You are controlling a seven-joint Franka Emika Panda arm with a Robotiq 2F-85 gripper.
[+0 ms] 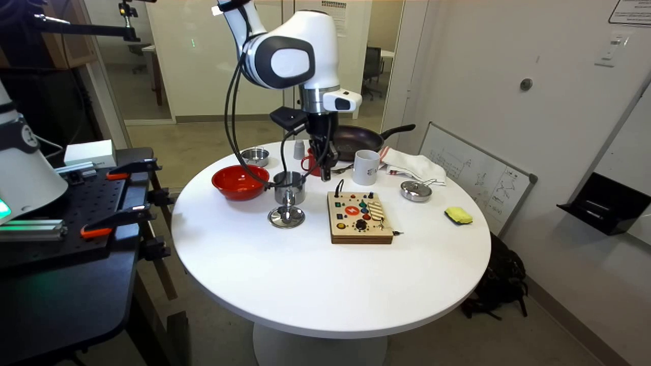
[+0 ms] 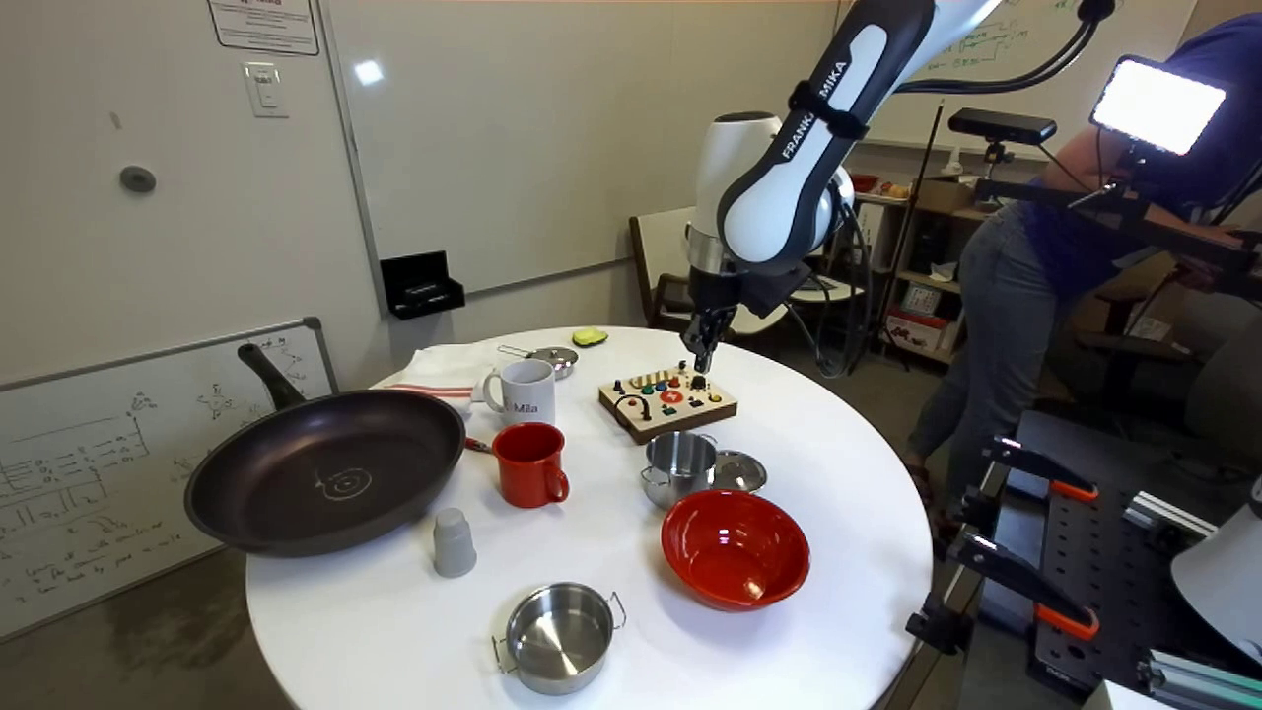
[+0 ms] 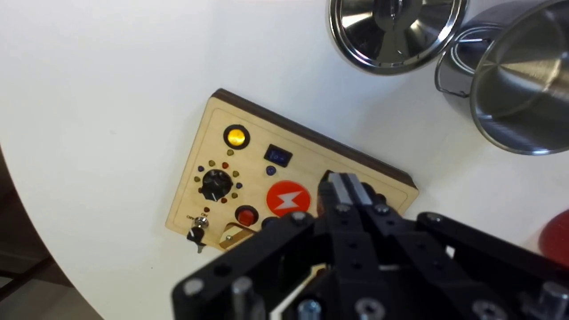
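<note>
My gripper is shut, its two grey fingertips side by side; I can make out no object between them. In the wrist view it covers part of a wooden switch board [image 3: 250,120] with a round black knob [image 3: 217,184], a yellow button [image 3: 236,138] and a red lightning emblem [image 3: 288,198]. Exterior view 1 has the gripper [image 1: 326,173] hanging above the board's left edge, apart from it. The fingers and arm hide the board's lower right part in the wrist view.
Beside the board are a steel pot [image 1: 289,194], a lid [image 1: 286,216] and a red bowl [image 1: 240,183]. Behind stand a red mug [image 2: 529,462], a white mug [image 2: 527,391] and a black pan [image 2: 337,467]. Bare table [image 1: 305,280] lies in front.
</note>
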